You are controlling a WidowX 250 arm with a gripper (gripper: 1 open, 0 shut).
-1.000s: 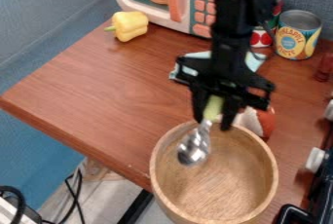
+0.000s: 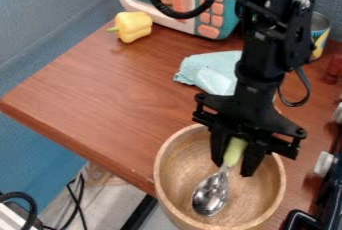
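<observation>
My black gripper (image 2: 238, 144) is low over a wooden bowl (image 2: 178, 174), shut on the pale green handle of a spoon (image 2: 214, 189). The spoon's silver head hangs down inside the bowl at its middle, tilted; whether it touches the bottom I cannot tell.
A yellow toy pepper (image 2: 131, 27) sits at the back left by a toy microwave (image 2: 201, 18). A light blue cloth (image 2: 203, 69) lies behind my arm, with a can and a red bottle (image 2: 334, 69) at the right. The table's left part (image 2: 94, 104) is otherwise clear.
My gripper has moved down and toward the front with the spoon, whose head has gone lower and slightly right into the bowl.
</observation>
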